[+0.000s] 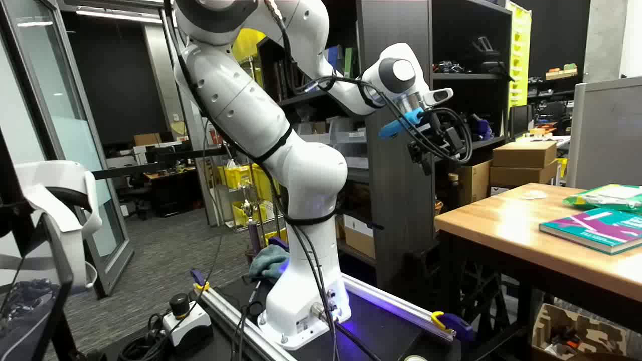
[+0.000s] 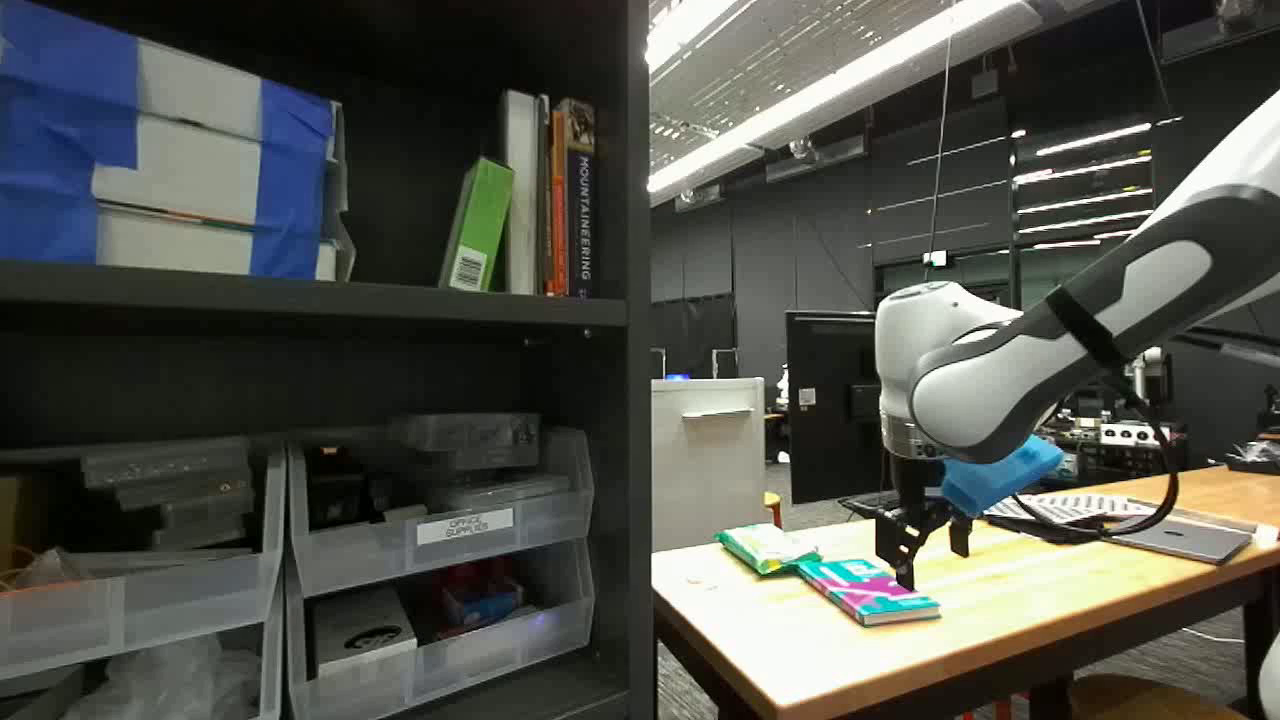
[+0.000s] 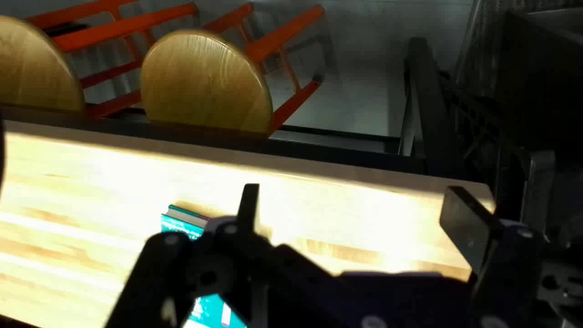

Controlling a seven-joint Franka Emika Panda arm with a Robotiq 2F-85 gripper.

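My gripper stands open in the wrist view, its two black fingers wide apart and nothing between them. Exterior view 2 has the gripper pointing down, overlapping the table area in the picture; its height above the table is hard to tell there. A teal and purple book lies flat on the wooden table. Part of the book shows behind the left finger in the wrist view, much of it hidden by the gripper body. Against the book rests a green and white package.
A dark shelf holds upright books, a green box and clear bins. On the table's far part lies a laptop. Round wooden stools stand beside the table edge. Bare tabletop surrounds the book except on the side where the green and white package lies.
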